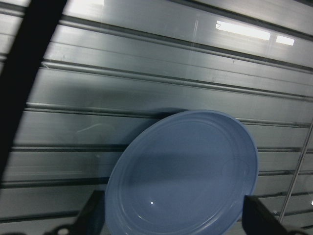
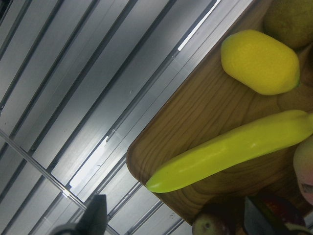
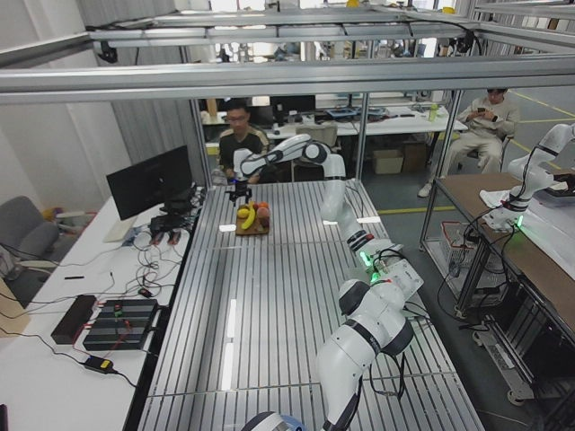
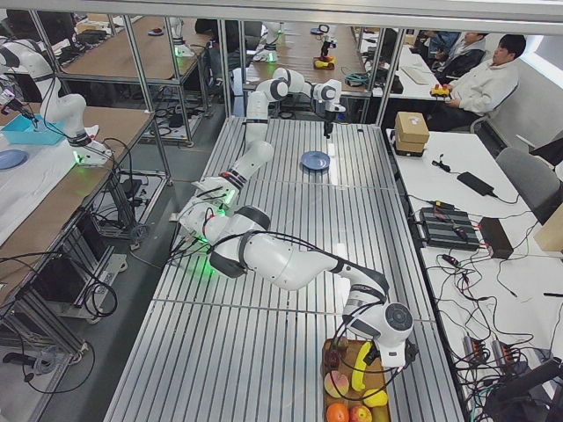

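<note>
A blue plate (image 4: 315, 161) rests on the slatted table at the far end in the camera right view; below my left gripper it fills the lower middle of the left wrist view, and that gripper's fingertips are apart. A wooden tray (image 2: 176, 127) holds a banana (image 2: 225, 149), a lemon (image 2: 259, 61), apples and other fruit. My right gripper is over the tray's banana end, its fingertips apart at the bottom of the right wrist view with nothing gripped.
The middle of the slatted table (image 3: 260, 305) is clear apart from the arms. A side table with monitor (image 3: 148, 180), cables and black boxes runs along one edge. People sit beyond the table.
</note>
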